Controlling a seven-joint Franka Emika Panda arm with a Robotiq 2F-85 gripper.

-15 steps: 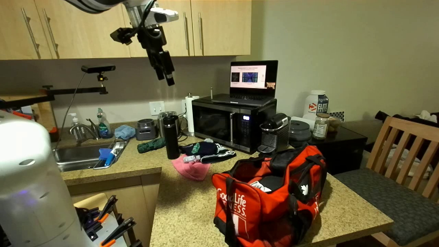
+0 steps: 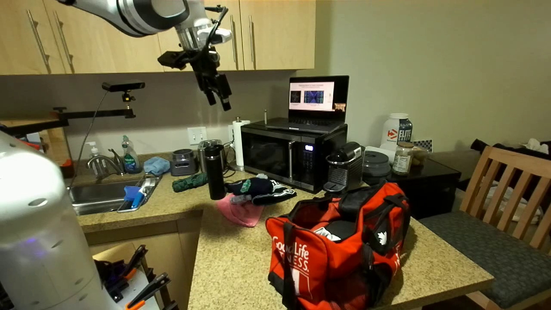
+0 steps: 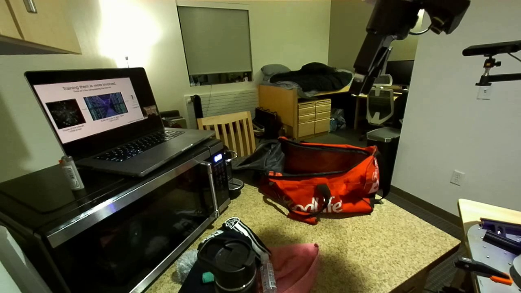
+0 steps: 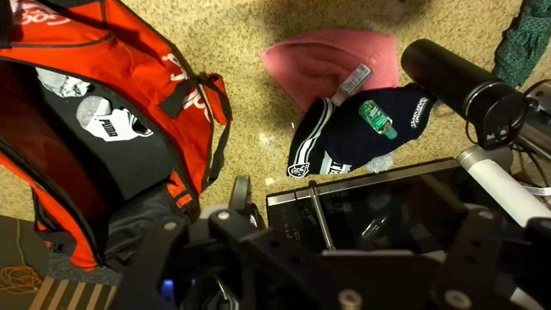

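High above the counter, my gripper point(image 2: 219, 102) hangs open with nothing between its fingers; its tips point down. A red duffel bag point(image 2: 302, 248) stands unzipped on the counter, with grey-and-white Puma socks point(image 4: 111, 124) inside. On the counter in front of the microwave lies a navy knit hat point(image 4: 351, 137) with a small green bottle point(image 4: 376, 116) on it. A pink cloth point(image 4: 330, 54) lies partly under the hat, and a small clear bottle point(image 4: 354, 80) rests where the two meet. Upright beside them stands a black flask point(image 2: 215, 173).
The microwave point(image 2: 271, 155) carries an open laptop point(image 2: 315, 103) on top. A coffee machine point(image 2: 343, 168) is beside it. A dark green cloth point(image 2: 190, 181) lies left of the flask, near the sink point(image 2: 93, 206). Cabinets point(image 2: 279, 31) hang overhead. Bare counter point(image 2: 232, 263) lies left of the bag.
In exterior view 1 my gripper has moved to the right and slightly lower, and its two fingertips are still wide apart. The bag and the hat have stayed in place.
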